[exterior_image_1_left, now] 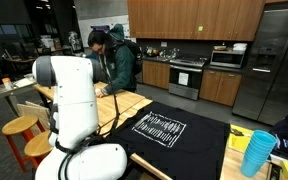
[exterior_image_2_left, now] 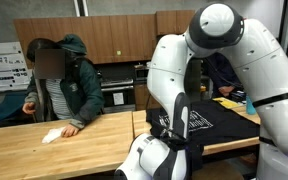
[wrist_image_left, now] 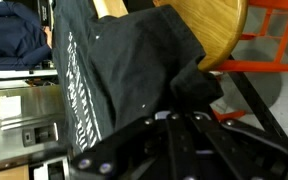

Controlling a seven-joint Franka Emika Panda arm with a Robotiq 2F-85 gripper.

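Note:
A black cloth with white print (exterior_image_1_left: 159,129), apparently a shirt, lies spread on the wooden table. In the wrist view one end of this black cloth (wrist_image_left: 149,55) reaches past the table's edge, bunched right in front of my gripper. The gripper is dark against dark fabric and looks shut. Whether any cloth is pinched between its fingers is too dark to make out. Exterior view 2 shows the white arm (exterior_image_2_left: 164,82) bent down to the near table edge, with the fingertips hidden.
Blue cups (exterior_image_1_left: 257,153) stand at the table's right side. Wooden stools (exterior_image_1_left: 24,125) with orange frames are at the left, one close below the gripper in the wrist view. A person (exterior_image_2_left: 64,85) in a dark green jacket leans at the table's far side.

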